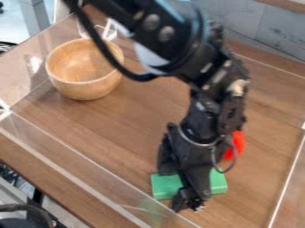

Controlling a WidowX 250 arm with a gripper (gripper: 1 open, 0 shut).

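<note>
My gripper (186, 185) is down at the front right of the wooden table, its open fingers over and around a flat green block (217, 181), which it partly hides. Whether the fingertips touch the block is hard to tell. A red object (237, 142) shows behind the wrist, mostly hidden by the arm.
A wooden bowl (84, 73) sits at the back left, with a clear angular object behind it. The middle of the table (125, 134) is bare. Clear edges run along the front and right, and a grey wall stands at the back.
</note>
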